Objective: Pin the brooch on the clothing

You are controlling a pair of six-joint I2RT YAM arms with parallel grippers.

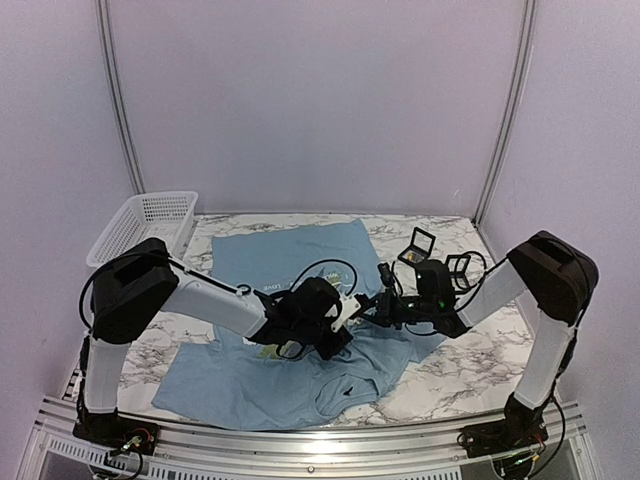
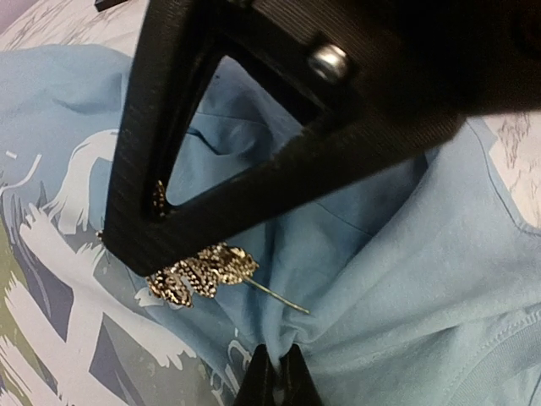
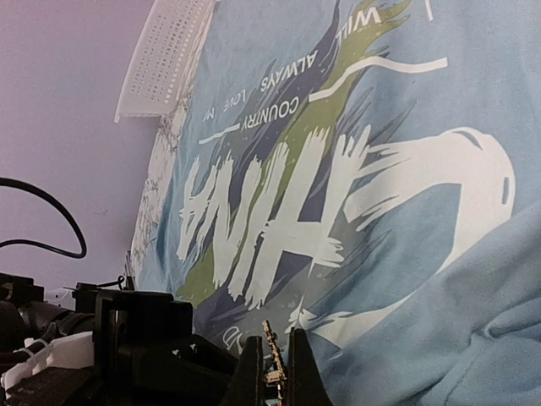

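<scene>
The blue clothing point(image 1: 250, 390) with white lettering lies spread on the table, rucked where the grippers meet. The gold leaf brooch point(image 2: 199, 271), its pin sticking out, is at the fingertips of my right gripper, which is shut on it. In the left wrist view that gripper's black frame hangs over the fabric. My left gripper is down at a gathered fold just below the pin, its fingers close together; how far they are open is unclear.
A white basket point(image 1: 140, 220) stands at the back left. Small open black cases point(image 1: 416, 247) lie at the right. Bare marble point(image 1: 480, 370) shows at the front right.
</scene>
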